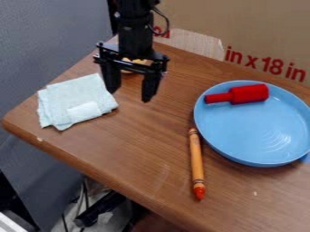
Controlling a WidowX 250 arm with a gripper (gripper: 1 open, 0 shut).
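Note:
My black gripper (130, 80) hangs at the upper middle left of the table, open, its two fingers apart, over the area just right of a folded pale cloth (75, 101). A yellow object behind the gripper is mostly hidden by it. An orange crayon (197, 163) lies upright in the view on the wooden table. To its right, a blue plate (255, 136) holds a red cylindrical object (248, 93).
A cardboard box (248, 41) stands behind the table (121, 159). The table's left edge drops to a grey area with clutter below. Bare wood lies between the cloth and crayon.

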